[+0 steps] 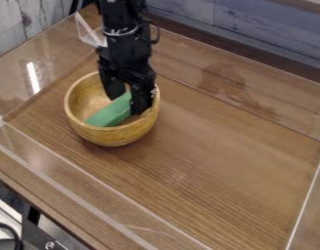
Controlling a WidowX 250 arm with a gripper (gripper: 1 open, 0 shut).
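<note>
A yellow bowl (94,133) sits on the left part of the wooden table. Inside it lies a green elongated object (109,114). My black gripper (128,97) is over the bowl, its fingers reaching down inside the rim around the upper right end of the green object. The gripper stands open; whether its fingers touch the object is hard to tell, as the dark parts overlap it.
The wooden tabletop (221,156) is clear to the right and in front of the bowl. Pale walls border it at the back and upper left. A dark cable lies at the lower left corner.
</note>
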